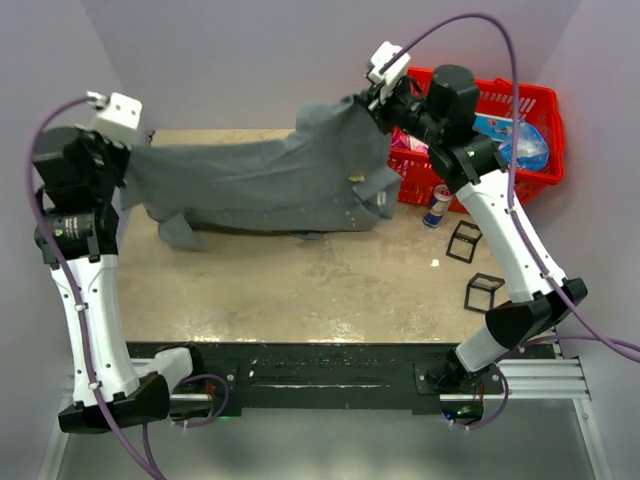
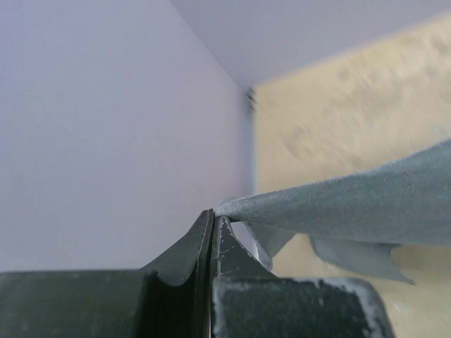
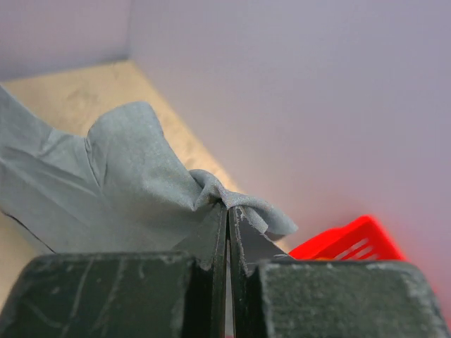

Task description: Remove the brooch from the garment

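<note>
Stretched between my two arms, the grey garment [image 1: 250, 180] hangs lifted above the table. My left gripper is shut on one end of the garment [image 2: 352, 208], pinching its edge at the fingertips. At the other end, the right gripper is shut on a bunched fold of the cloth [image 3: 141, 176]. A small tan-gold spot [image 1: 356, 179] shows on the garment's right part in the top view; it may be the brooch, but it is too small to tell. Neither wrist view shows a brooch.
The red basket [image 1: 555, 120] stands at the back right, partly behind my right arm, with a blue-wrapped item [image 1: 530, 145] in it. A can [image 1: 438, 205] and two dark frames [image 1: 463, 241] lie near the right edge. The front of the table [image 1: 300, 290] is bare.
</note>
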